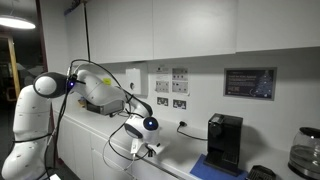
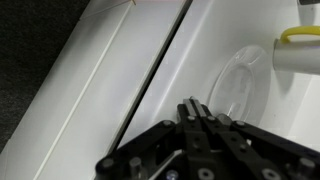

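My gripper reaches in from the bottom of the wrist view with its fingers together. Right by the fingertips lies a clear, pale oval dish (image 2: 240, 85) on the white counter, its near rim partly hidden by the gripper. Whether the fingertips touch that rim, I cannot tell. In the exterior view the gripper (image 1: 148, 152) is low over the counter's front part, left of the black coffee machine (image 1: 225, 140); the dish is not discernible there.
A white cup-like object with a yellow handle (image 2: 300, 33) stands beyond the dish. The counter's front edge (image 2: 158, 70) runs close by, with dark floor (image 2: 35, 40) below. A blue mat (image 1: 205, 171) and a glass carafe (image 1: 305, 155) are to the right.
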